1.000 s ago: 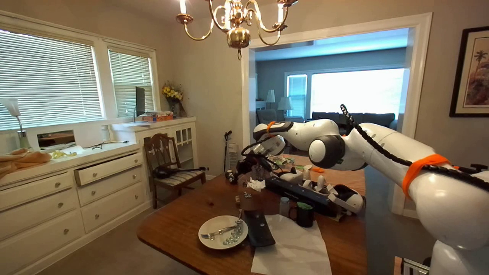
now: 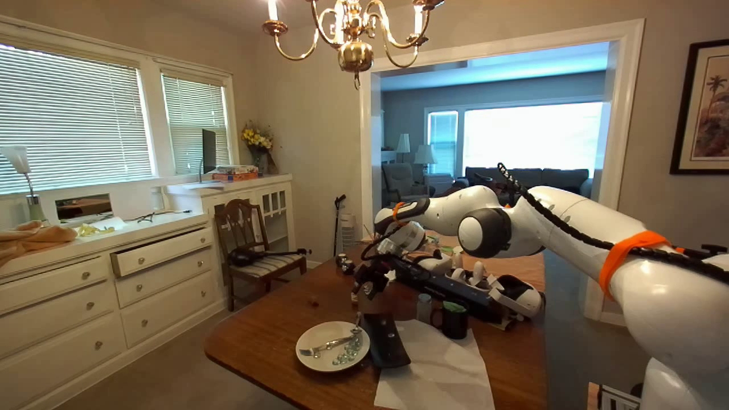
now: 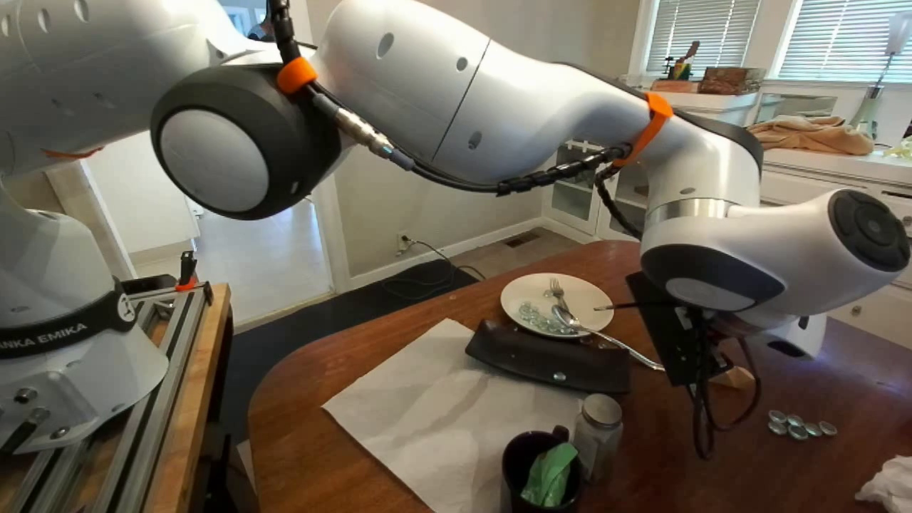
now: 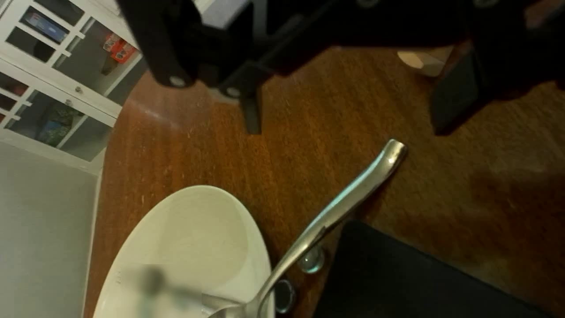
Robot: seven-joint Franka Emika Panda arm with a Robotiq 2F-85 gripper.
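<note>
In the wrist view my gripper is open, its two dark fingers [image 4: 253, 114] wide apart with bare tabletop between them. A silver spoon [image 4: 328, 217] lies below them, its handle reaching past the rim of a white plate [image 4: 198, 204]. The plate also carries a fork [image 2: 335, 342] and several clear glass beads [image 2: 348, 354]. Exterior view 1 has the gripper [image 2: 369, 287] above the table beyond the plate. In exterior view 2 the fingers are hidden behind the dark wrist hardware, close to the spoon's [image 3: 620, 342] handle end.
A black case [image 3: 547, 359] lies beside the plate, partly on white paper [image 3: 419, 402]. A dark mug [image 3: 517, 462] with something green in it and a glass shaker [image 3: 598, 432] stand close by. Several loose beads [image 3: 799, 425] and a small wooden block [image 4: 423, 61] lie on the table.
In exterior view 1 my gripper has come lower and nearer the plate, now covering the loose beads and part of the crumpled white paper. The plate and the things on it have not visibly moved.
</note>
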